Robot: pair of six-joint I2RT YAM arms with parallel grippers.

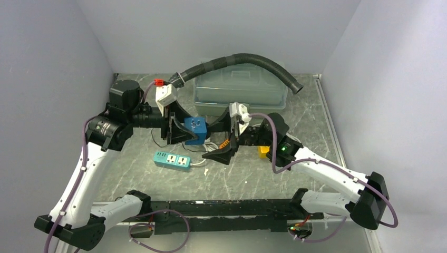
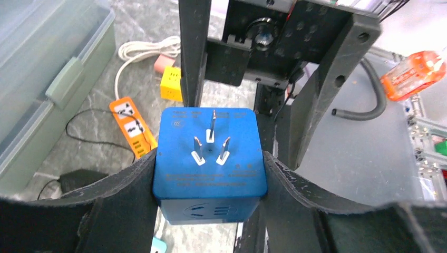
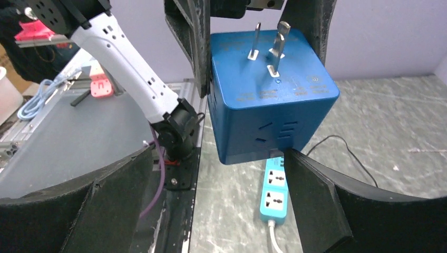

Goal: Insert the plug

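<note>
A blue cube-shaped plug [image 1: 195, 130] is up above the table, its three metal prongs pointing up toward the top camera. My left gripper is shut on its sides, with a finger pressed to each. My right gripper [image 1: 219, 140] stands open on the cube's right, its fingers spread and nothing clamped. In the right wrist view the cube [image 3: 271, 95] fills the space beyond the right fingers [image 3: 337, 205]. On the table below lies a teal power strip [image 1: 173, 160], its sockets facing up.
A clear lidded box [image 1: 240, 87] sits at the back, with a black corrugated hose [image 1: 237, 59] lying over it. An orange strip [image 2: 133, 126] and a yellow block [image 2: 171, 83] are on the table. Its front middle is free.
</note>
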